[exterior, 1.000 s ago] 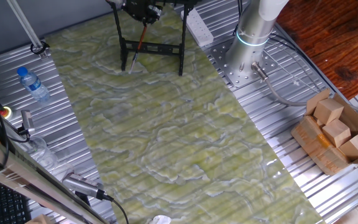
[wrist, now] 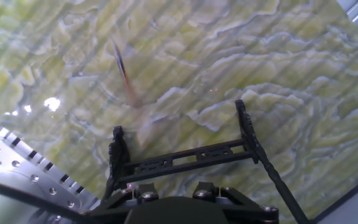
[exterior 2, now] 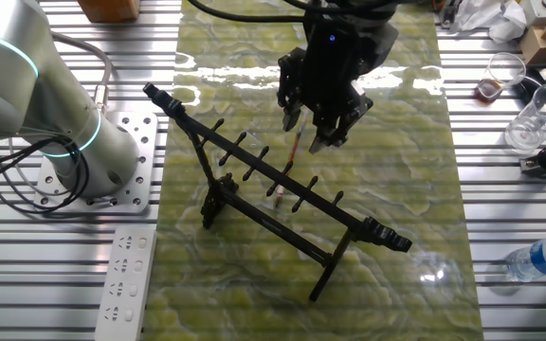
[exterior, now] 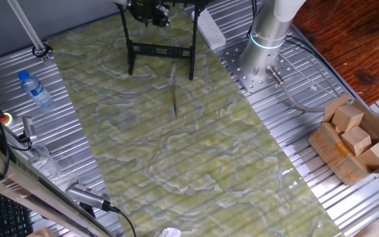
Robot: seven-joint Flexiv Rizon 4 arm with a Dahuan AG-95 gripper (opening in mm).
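Note:
A slender brush (exterior: 174, 92), dark at one end and reddish along its handle, shows motion blur just in front of the black rack (exterior: 162, 51). In the wrist view the brush (wrist: 123, 73) is clear of my fingers; whether it touches the mat I cannot tell. My gripper stands open with nothing held, its two fingers well apart. From the second exterior view, the gripper (exterior 2: 306, 133) hangs close to the rack's pegged top bar (exterior 2: 263, 170), and the brush (exterior 2: 295, 147) shows below it, partly hidden by that bar.
A green marbled mat (exterior: 176, 171) lies broadly clear. Beside it are a power strip (exterior: 210, 29), a water bottle (exterior: 35, 89) and clear cups (exterior 2: 540, 116). A cardboard box (exterior: 337, 155) of wooden blocks stands beyond the robot's base.
One second ago the brush hung from my gripper at the rack. Now it is away from the gripper, in front of the rack. The rack has not visibly moved.

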